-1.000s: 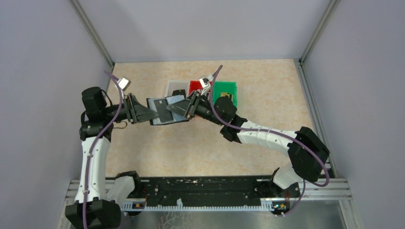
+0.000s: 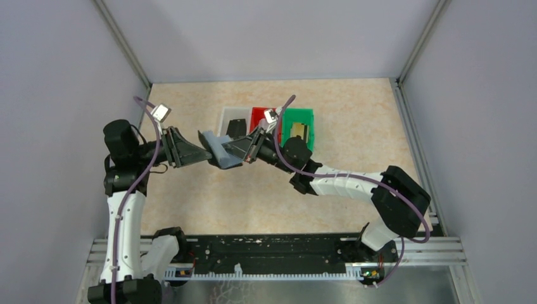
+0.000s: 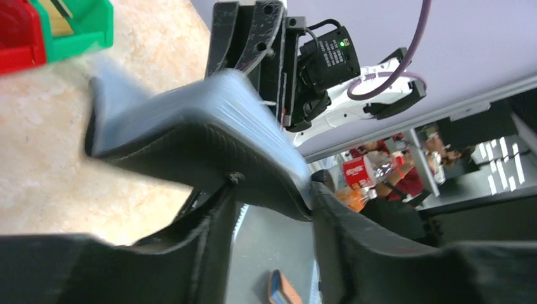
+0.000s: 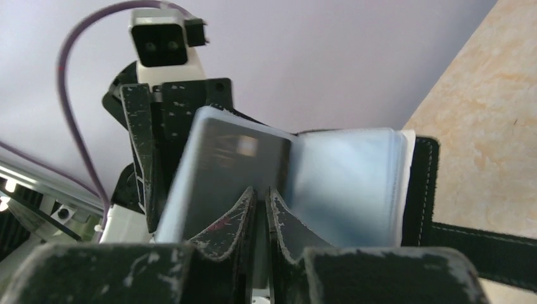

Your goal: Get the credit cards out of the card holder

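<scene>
The card holder (image 2: pixel 223 152), dark-covered with bluish clear sleeves, is held off the table between both arms. My right gripper is shut on it; which layer sits between its fingers I cannot tell. In the right wrist view a dark grey panel (image 4: pixel 237 158) with a small tan patch shows, and pale sleeves (image 4: pixel 345 183) fan out beside it. My left gripper has its fingers apart, at the holder's near edge. The black cover (image 3: pixel 190 152) curves away from those fingers in the left wrist view. Cards inside are not clearly distinguishable.
Behind the holder stand a white bin (image 2: pixel 225 118) with a black item (image 2: pixel 236 128) inside, a red bin (image 2: pixel 258 114), and a green bin (image 2: pixel 306 115) with a yellowish item (image 2: pixel 298 130). The table front (image 2: pixel 253 202) is clear.
The holder lay open and flat toward the top camera; now it is tilted and folded up, its sleeves bunched. Its left part has bent away, and both arms have shifted only slightly.
</scene>
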